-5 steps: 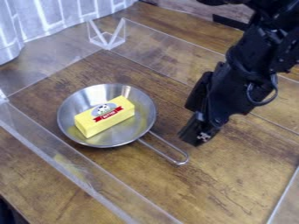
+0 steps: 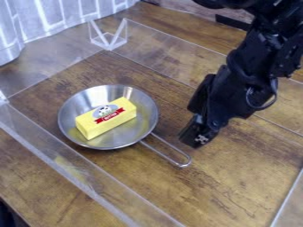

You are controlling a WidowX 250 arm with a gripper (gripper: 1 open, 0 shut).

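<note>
A small steel pan (image 2: 83, 105) rests on the wooden surface at the left, its wire handle pointing toward the lower right. In it lies a yellow block (image 2: 99, 120) with a printed label, like a stick of butter. My black gripper (image 2: 199, 133) hangs low to the right of the pan, near the handle, tilted down. Whether its fingers are open or shut is hard to tell.
Clear plastic walls (image 2: 66, 177) border the work area. A small clear plastic piece (image 2: 108, 35) stands at the back left, near a white curtain (image 2: 35, 22). Bare wood (image 2: 225, 186) lies free at the front right.
</note>
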